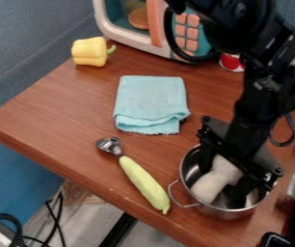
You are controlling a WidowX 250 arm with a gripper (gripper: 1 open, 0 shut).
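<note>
My gripper [234, 164] reaches down into a steel pot [192, 199] at the front right of the wooden table. A white, soft-looking oblong object [217, 179] lies in the pot between or just under the dark fingers; whether they grip it cannot be made out. To the left of the pot lie a pale yellow corn-like piece [145, 181] and a metal scoop [109, 146].
A folded teal cloth [150, 102] lies mid-table, a yellow pepper [91, 51] at the back left. A toy microwave [147, 19] and a can [231, 62] stand at the back. The left of the table is otherwise clear.
</note>
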